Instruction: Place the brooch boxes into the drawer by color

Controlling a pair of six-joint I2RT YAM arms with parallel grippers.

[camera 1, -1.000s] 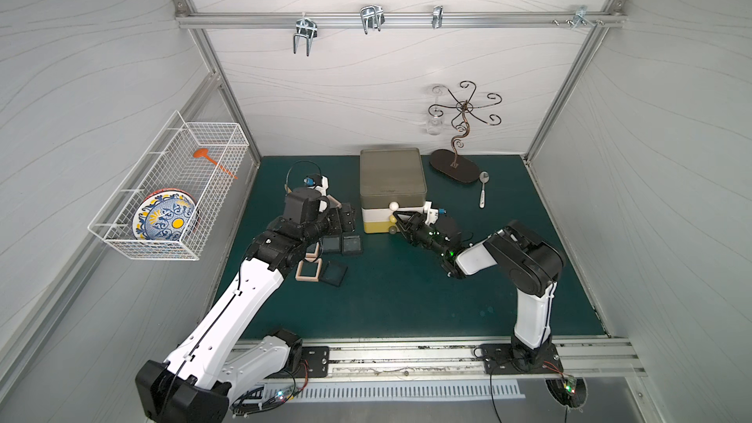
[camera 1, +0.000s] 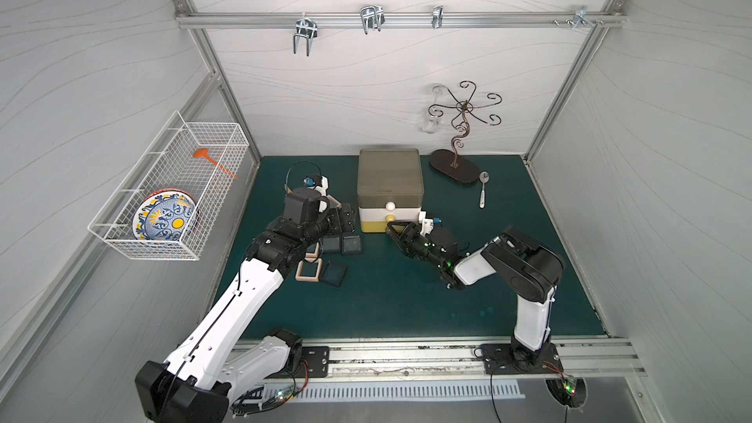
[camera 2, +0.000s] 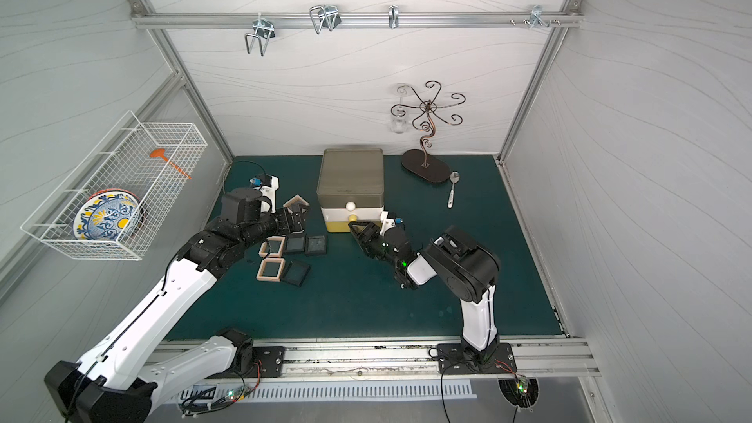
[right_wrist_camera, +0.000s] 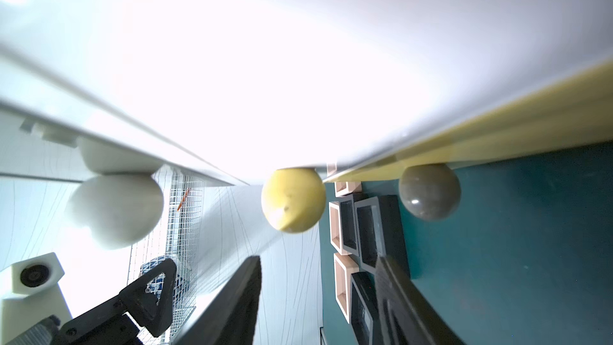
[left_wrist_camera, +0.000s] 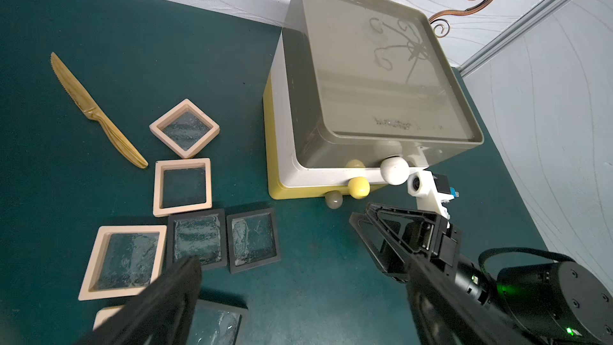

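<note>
A stacked drawer unit (left_wrist_camera: 380,70) with grey, white and yellow tiers stands at the back centre, fronted by a white knob (right_wrist_camera: 115,210), a yellow knob (right_wrist_camera: 293,198) and a grey knob (right_wrist_camera: 429,191). My right gripper is open just in front of the yellow knob, nothing between its fingers. My left gripper hangs open over the left side. Below it lie brooch boxes: pale wooden frames, such as a square one (left_wrist_camera: 182,207), and dark frames, such as one (left_wrist_camera: 252,262) beside the drawer.
A gold knife (left_wrist_camera: 118,137) lies behind the boxes. A metal stand (camera 1: 454,172) and a spoon (camera 1: 483,192) are at the back right. A wire basket (camera 1: 105,239) with plates hangs on the left wall. The front and right table are mostly clear.
The drawer unit has shifted slightly left. The left arm is unchanged.
</note>
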